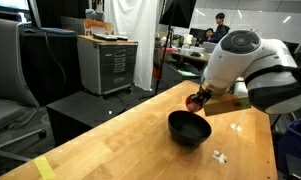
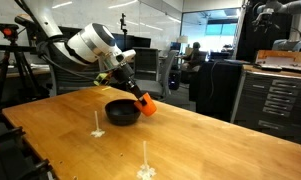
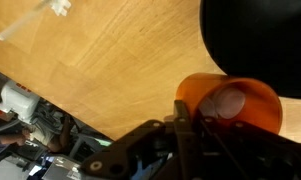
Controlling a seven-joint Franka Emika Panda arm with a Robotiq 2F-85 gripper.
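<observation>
An orange cup (image 2: 146,104) is held tilted beside a round black bowl (image 2: 122,112) in exterior view 2. My gripper is shut on the cup's rim, as the wrist view shows. Inside the cup (image 3: 258,98) pale round shapes are visible, too unclear to name. Part of the bowl (image 3: 255,38) fills the upper right of that view, close against the cup. From exterior view 1, the cup (image 1: 195,102) appears just behind the bowl (image 1: 189,128), partly covered by it and the arm. The bowl's inside bottom cannot be made out.
Pale thin items lie on the wooden table (image 1: 100,150): one white piece (image 2: 146,164) near the front and another (image 2: 97,125) left of the bowl. To the right of the bowl in exterior view 2 the tabletop is clear. A grey drawer cabinet (image 2: 271,100) stands beyond.
</observation>
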